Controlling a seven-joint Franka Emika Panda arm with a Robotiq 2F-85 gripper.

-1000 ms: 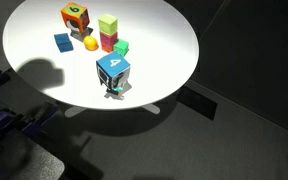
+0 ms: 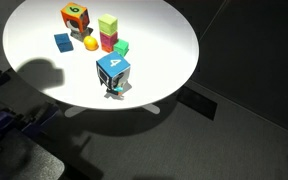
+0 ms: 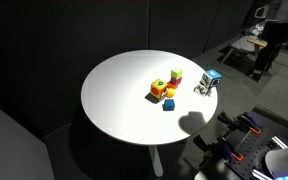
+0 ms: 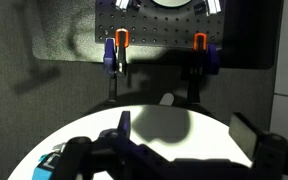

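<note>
On the round white table (image 2: 164,50) stands a large picture block with a blue top marked 4 (image 2: 113,68), near the rim. Farther back sits an orange block marked 6 (image 2: 75,14). Between these lie a small blue cube (image 2: 63,42), a yellow rounded piece (image 2: 91,44), a green cube (image 2: 121,48), and a light green block (image 2: 108,21) stacked on red ones (image 2: 109,41). In the wrist view my gripper is open over the table's edge, its dark fingers wide apart, nothing seen between them. The blue-topped block (image 4: 42,170) shows partly at lower left there.
A dark perforated mounting plate (image 4: 164,30) with orange-marked clamps lies beside the table in the wrist view. Much of the white tabletop (image 3: 119,90) is bare on the side away from the arm. Dark floor surrounds it.
</note>
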